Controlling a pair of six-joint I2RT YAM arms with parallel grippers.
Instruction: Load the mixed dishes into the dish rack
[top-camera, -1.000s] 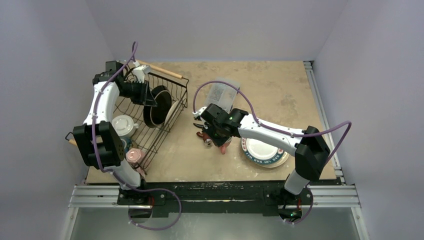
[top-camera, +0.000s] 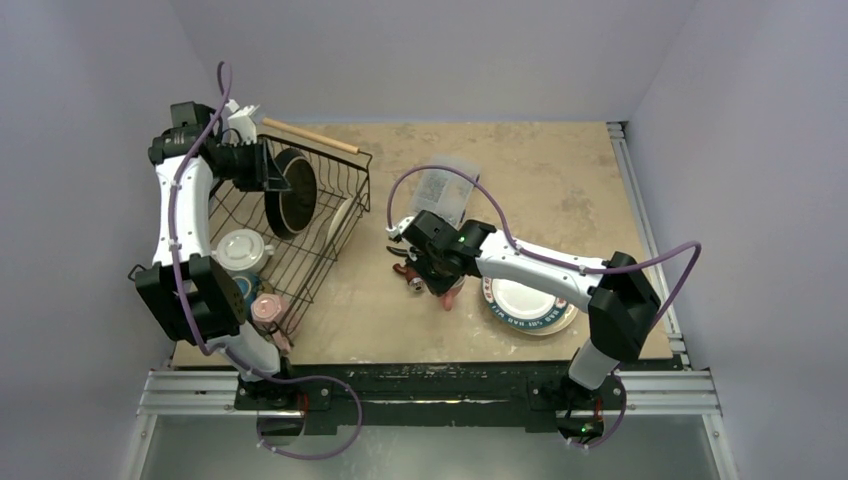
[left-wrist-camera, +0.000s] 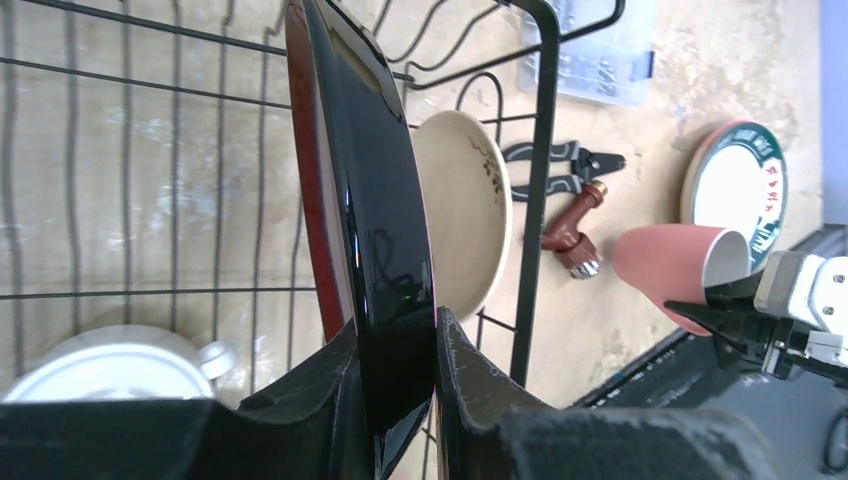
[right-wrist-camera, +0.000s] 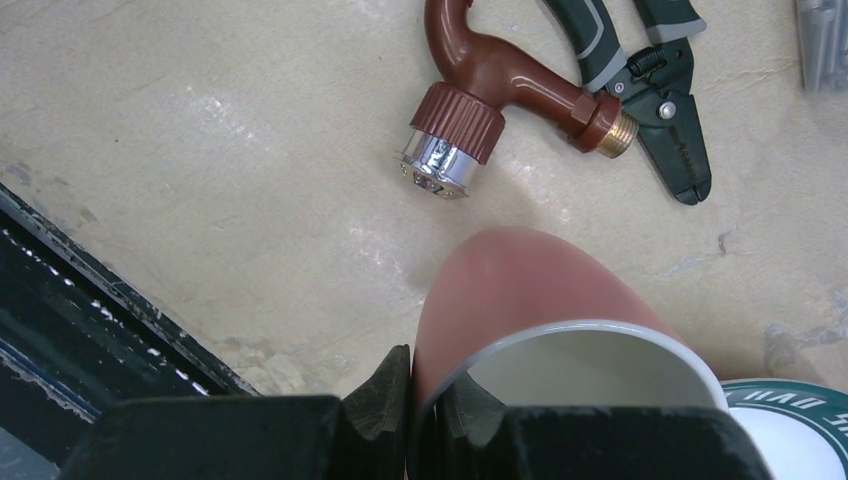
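Note:
A black dish (left-wrist-camera: 375, 230) stands on edge in the wire dish rack (top-camera: 320, 270), with my left gripper (top-camera: 272, 175) shut on it. Beside it a cream plate (left-wrist-camera: 465, 205) stands on edge, and a white lidded pot (top-camera: 243, 250) sits nearer the front, with a pink item (top-camera: 270, 310). My right gripper is shut on the rim of a pink cup (right-wrist-camera: 530, 275), which lies on its side low over the counter. Right of it, stacked plates (top-camera: 525, 300) lie partly under the right arm in the top view.
A brown tap (right-wrist-camera: 480, 70) and dark wire strippers (right-wrist-camera: 670, 120) lie just beyond the cup. A clear plastic box (top-camera: 445, 185) lies behind them. The counter's back right is clear; its dark front edge runs below.
My left gripper has moved leftward and slightly up in the top view; the black dish and rack have shifted a little the same way. The right arm is almost still.

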